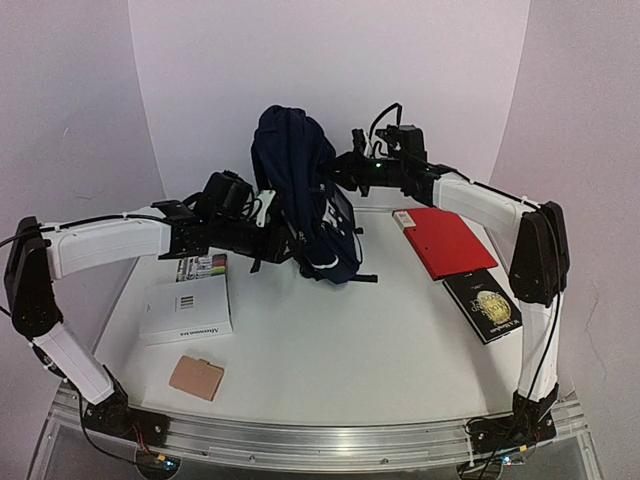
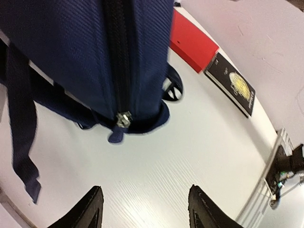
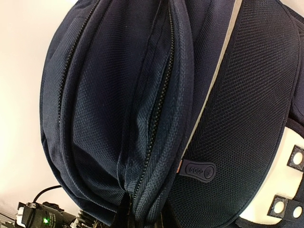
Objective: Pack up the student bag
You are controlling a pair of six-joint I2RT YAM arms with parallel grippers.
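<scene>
The navy bag [image 1: 290, 170] stands upright and slightly tilted at the back middle of the table. My right gripper is shut on the bag's navy fabric beside an open-looking zipper [image 3: 159, 102]; a rubber tag [image 3: 198, 171] hangs nearby. My left gripper is open, its fingers [image 2: 90, 209] apart with only tabletop showing between them. Beyond them, in the left wrist view, hangs a vertical zipper with a metal pull [image 2: 124, 119] at its lower end. From above, the left arm's end covers part of the bag's left side. The bag's inside is hidden.
At right lie a red folder [image 1: 447, 243] and a black book [image 1: 484, 304]. To the left are a white box [image 1: 187, 308], a set of coloured pens [image 1: 203, 267] and a tan wallet [image 1: 197, 377]. The table's front middle is clear.
</scene>
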